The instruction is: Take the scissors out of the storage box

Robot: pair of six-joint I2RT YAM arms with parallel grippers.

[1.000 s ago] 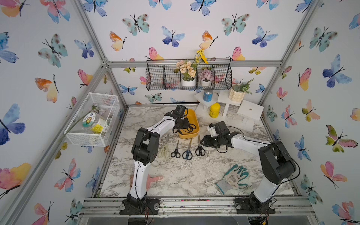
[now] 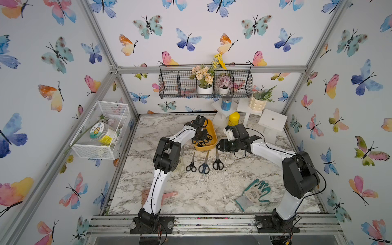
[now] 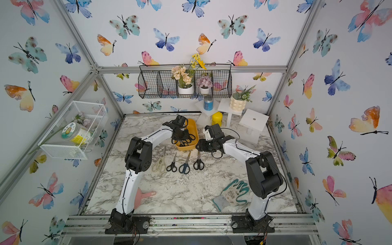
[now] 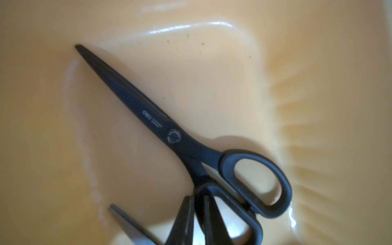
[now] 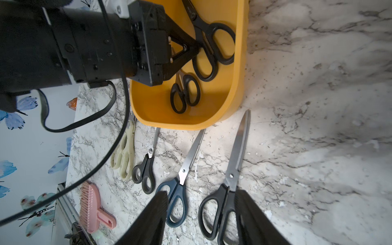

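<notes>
A yellow storage box (image 2: 211,147) holds several pairs of scissors. My left gripper reaches into it at black scissors (image 4: 173,134), its two fingertips close together with the near handle loop's side strand between them; whether they pinch it is unclear. Smaller scissors (image 5: 185,91) lie in the box's near end. On the table in front, a row holds large black scissors (image 5: 232,175), blue-handled scissors (image 5: 179,192), small black scissors (image 5: 145,171) and cream scissors (image 5: 126,151). My right gripper stands open over the table, its fingers wide apart with nothing held between them.
A teal-and-white glove (image 2: 255,194) and a pink brush (image 5: 94,208) lie toward the front. Behind the box stand a yellow bottle (image 2: 233,118) and white stands (image 2: 272,120). Marble tabletop is clear to the right of the box.
My left gripper has shifted slightly right, further over the box. The right gripper has moved a little left and toward the back, nearer the box's front right corner. The scissors row looks unchanged.
</notes>
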